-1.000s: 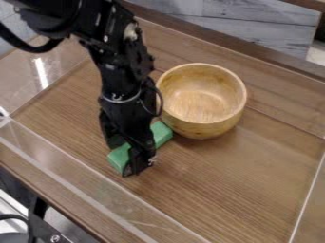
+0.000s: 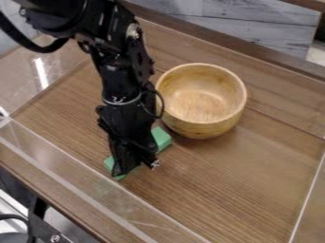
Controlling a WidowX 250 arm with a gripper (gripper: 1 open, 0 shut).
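Observation:
My black gripper (image 2: 133, 157) hangs low over the left middle of the wooden table, its fingers down at a green object (image 2: 162, 140) lying on the tabletop. The gripper covers much of the green object, leaving its two ends showing. Whether anything sits between the fingertips is hidden by the dark arm.
A wooden bowl (image 2: 204, 87) stands just right and behind the gripper, close to the green object. The table (image 2: 248, 195) is clear to the right and front right. A grey board (image 2: 254, 24) lies beyond the back edge.
The gripper has shifted slightly left and now covers more of the green object's middle. The bowl has stayed where it was.

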